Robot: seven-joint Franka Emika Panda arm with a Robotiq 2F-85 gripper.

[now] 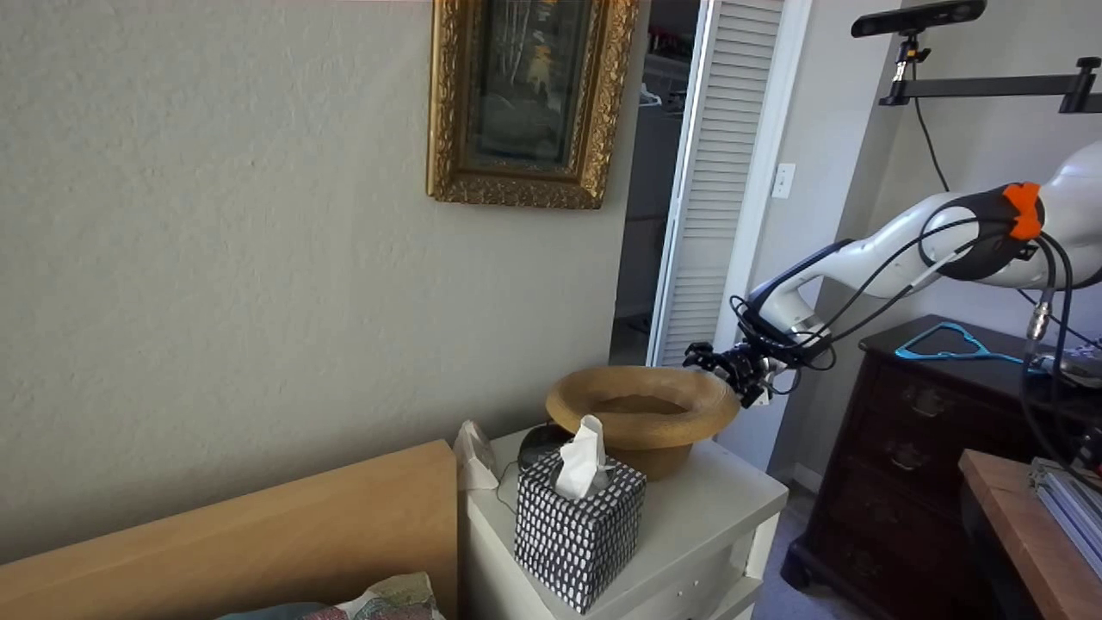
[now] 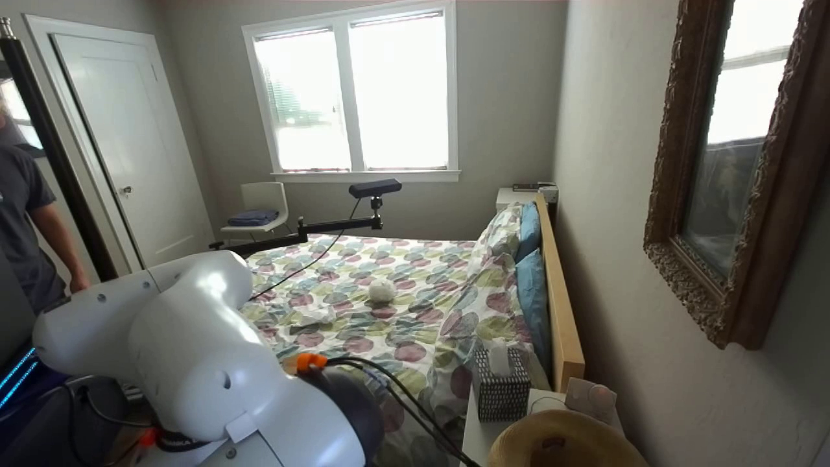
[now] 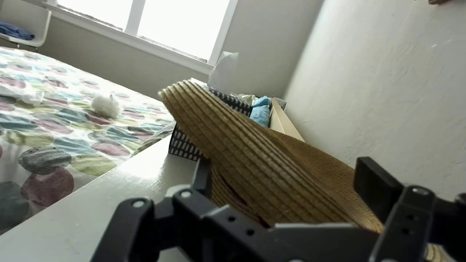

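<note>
A brown straw hat [image 1: 643, 423] rests crown down, brim up, on a white nightstand [image 1: 713, 499]. My gripper [image 1: 713, 374] is at the brim's right edge in the first exterior view. In the wrist view the open gripper has its fingers [image 3: 376, 185] wide apart, with part of the brim [image 3: 262, 170] showing across the space between them. Whether either finger touches the straw, I cannot tell. Only part of the hat [image 2: 564, 443] shows in the second exterior view, at the bottom edge; the gripper is out of sight there.
A black-and-white patterned tissue box [image 1: 578, 527] stands close beside the hat. A small pale object [image 1: 474, 460] sits near the headboard [image 1: 341, 517]. The wall rises behind the nightstand. A dark dresser [image 1: 919, 444] holds a blue hanger [image 1: 945, 346].
</note>
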